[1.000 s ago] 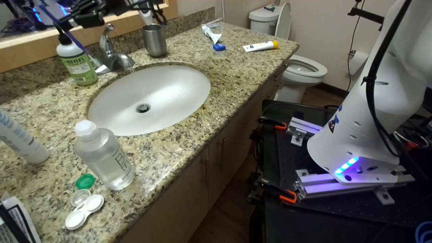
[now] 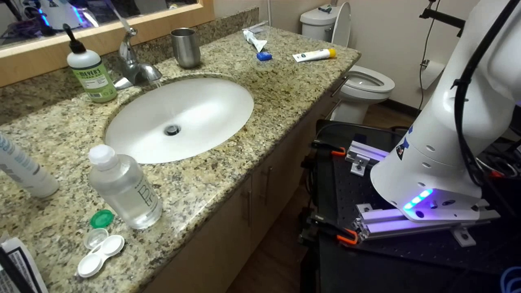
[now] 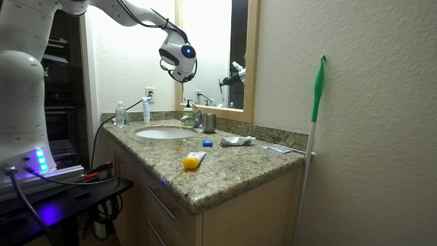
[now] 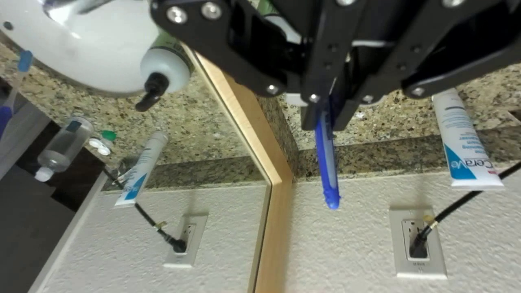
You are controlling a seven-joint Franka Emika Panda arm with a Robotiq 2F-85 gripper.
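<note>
In the wrist view, a slim blue toothbrush [image 4: 327,156] sticks out from my gripper, whose narrow black fingers are shut on it. The gripper lies outside exterior view 1, where a thin length of the brush [image 2: 117,14] enters from the top edge above the faucet [image 2: 134,63]. In exterior view 2 the arm's white wrist [image 3: 182,61] hangs high before the mirror, well above the counter. A steel cup [image 2: 186,48] stands upright beside the faucet. One end of the brush shows in exterior view 1.
Next to the faucet stands a soap pump bottle [image 2: 90,73]. The sink [image 2: 210,112] is empty. A clear bottle [image 2: 127,188], contact lens case [image 2: 101,254] and white tube [image 2: 27,168] occupy the near counter. A yellow-capped tube [image 2: 315,55] and blue item [image 2: 264,56] lie beyond the sink.
A second ago the gripper showed above the soap bottle and cup in exterior view 1, with the brush slanting past the pump.
</note>
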